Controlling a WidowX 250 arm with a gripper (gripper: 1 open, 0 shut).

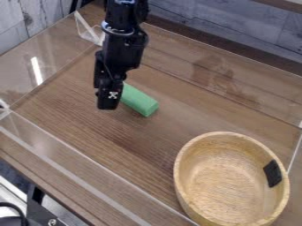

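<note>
My black gripper hangs above the wooden table at upper left, its fingers apart with nothing between them. A small green block lies on the table just right of the gripper, angled diagonally and partly behind the arm.
A large round tan wooden bowl with a dark patch on its inner side sits at lower right. The table is clear in the middle and at upper right. A panelled wall stands at upper left, and dark cables show at the lower left corner.
</note>
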